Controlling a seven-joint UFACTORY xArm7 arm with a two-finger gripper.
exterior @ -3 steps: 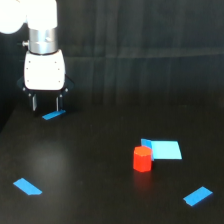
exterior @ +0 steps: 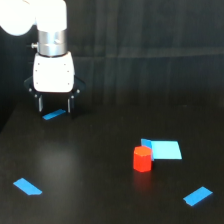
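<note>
My gripper (exterior: 55,103) is at the upper left, pointing down with its two fingers apart and nothing visible between them. Just below the fingertips, a small blue piece (exterior: 54,114) lies on the dark table; whether the fingers touch the surface cannot be told. A red block with a hexagonal outline (exterior: 143,159) stands right of centre. Behind it lies a light-blue rectangle (exterior: 167,150) with a deeper blue patch at its left end, partly hidden by the block.
Another flat blue piece (exterior: 27,186) lies at the front left, and one more blue piece (exterior: 198,196) at the front right. Bare black table (exterior: 85,165) fills the middle. A dark curtain (exterior: 150,70) hangs behind.
The gripper has shifted a little to the right, its fingers still apart. The red block and the blue pieces lie where they were.
</note>
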